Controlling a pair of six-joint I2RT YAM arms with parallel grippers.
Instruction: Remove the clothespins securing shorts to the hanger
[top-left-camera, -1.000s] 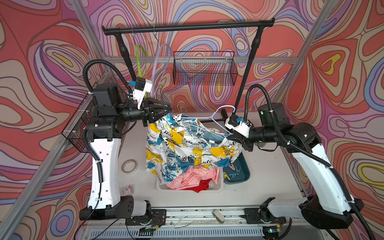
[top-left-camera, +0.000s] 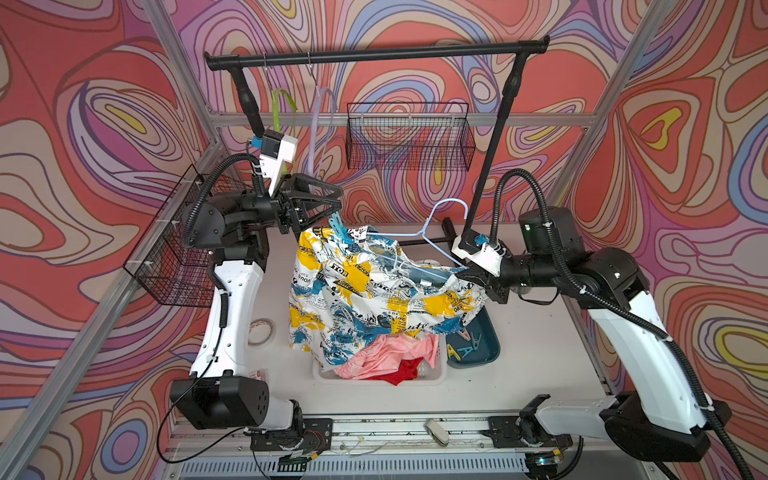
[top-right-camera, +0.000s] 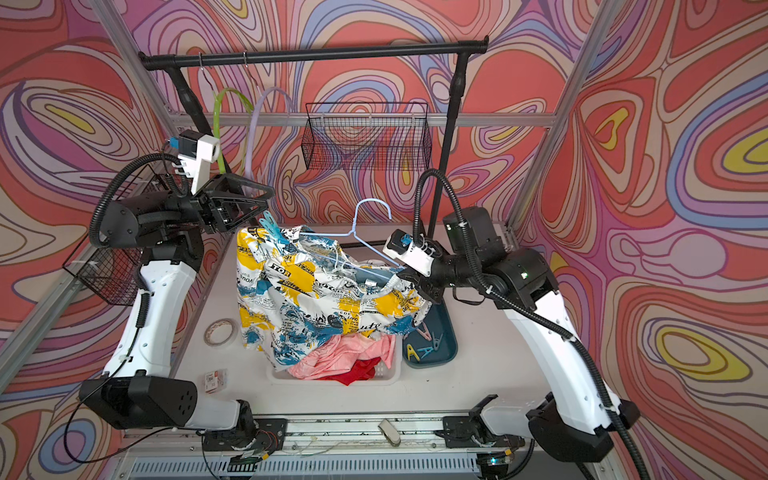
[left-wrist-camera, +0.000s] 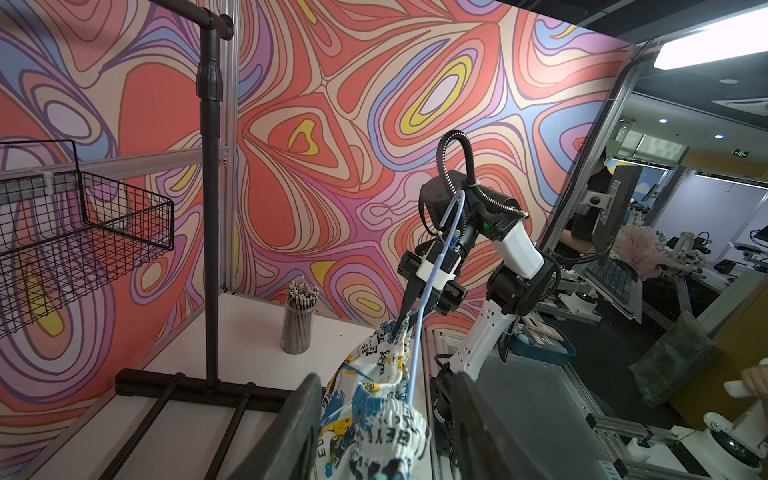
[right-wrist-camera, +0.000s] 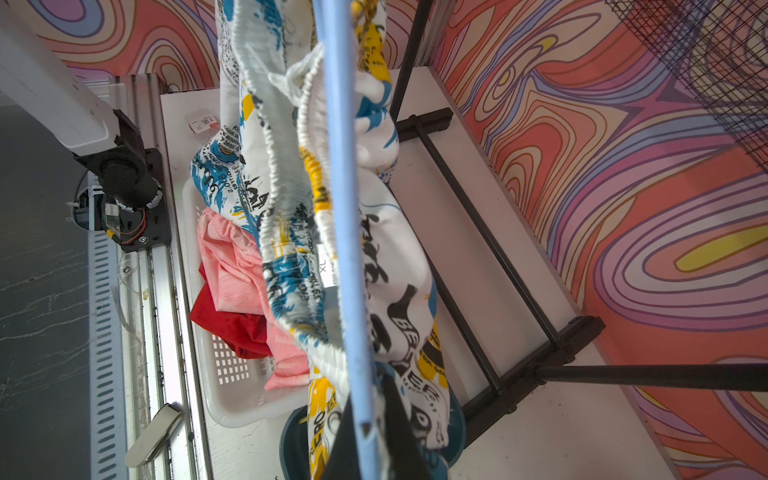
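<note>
Printed shorts hang on a light blue hanger, tilted low over the baskets. A blue clothespin sits at the shorts' left end, just below my left gripper, which is open. My right gripper is shut at the right end of the hanger and waistband; in the right wrist view its fingers are mostly hidden behind hanger bar and fabric.
A white basket holds pink and red clothes. A dark teal tray holds loose clothespins. The black rack with other hangers and wire baskets stand around.
My left gripper has lifted slightly and its arm has shifted, exposing the blue clothespin below it. The shorts and hanger moved only slightly.
</note>
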